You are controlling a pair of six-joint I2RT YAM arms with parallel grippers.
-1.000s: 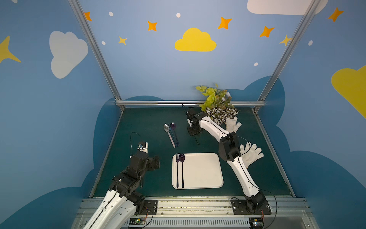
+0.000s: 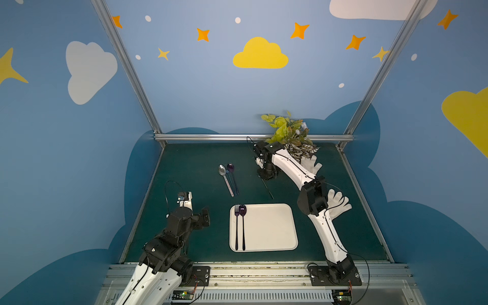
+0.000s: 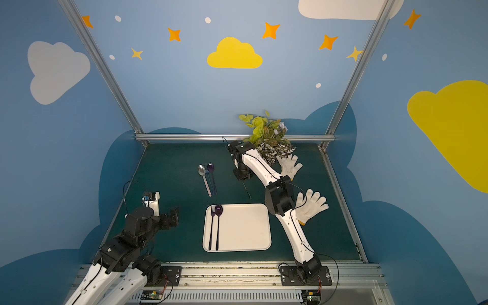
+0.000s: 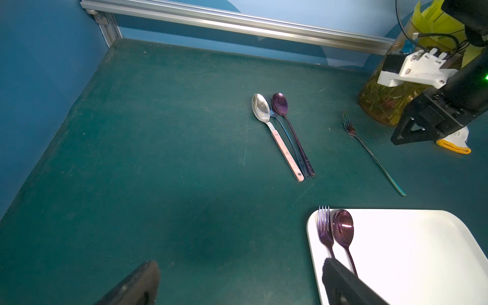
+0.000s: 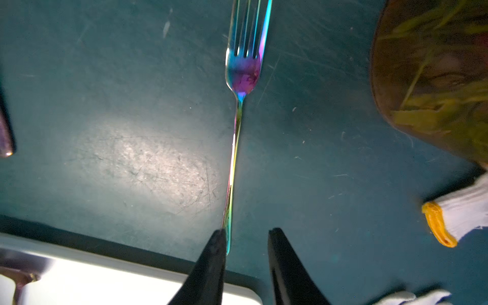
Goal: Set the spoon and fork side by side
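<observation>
A purple fork point(image 2: 237, 226) and a purple spoon point(image 2: 243, 226) lie parallel, close beside each other, at the left of the white tray point(image 2: 272, 228). A rainbow-coloured fork point(image 5: 235, 142) rests on the green table behind the tray, tines away from it. Over that fork hangs my right gripper, part open and empty; one finger overlaps the end of the handle in the right wrist view. Left of the tray, my left gripper is wide open with nothing between its fingers.
A silver spoon with a pink handle point(image 4: 284, 150), a blue fork point(image 4: 292, 139) and another purple spoon point(image 4: 296, 134) lie grouped behind the tray. A plant vase point(image 4: 389, 101) and white gloves point(image 2: 338, 203) stand to the right. The table's left side is clear.
My right gripper has moved to the right and slightly back, and more of the rainbow fork's handle shows. My left arm has shifted a little left.
</observation>
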